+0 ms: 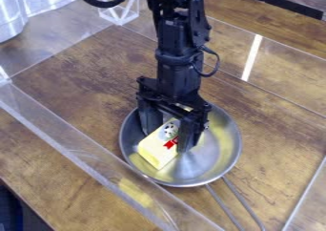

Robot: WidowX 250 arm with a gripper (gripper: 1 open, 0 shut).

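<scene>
A silver metal pan (219, 163) with a handle toward the lower right rests on the wooden table. In it lies a pale yellow block (156, 152) with a black-and-white and red label. My black gripper (170, 127) reaches down into the pan around the block's upper part, its fingers on either side of that area. Whether they grip the block or stand open around it is unclear, as the arm hides much of it.
A clear plastic barrier (76, 163) runs diagonally along the left front. A white translucent object (19, 10) stands at the back left. The wooden table is clear at left and right.
</scene>
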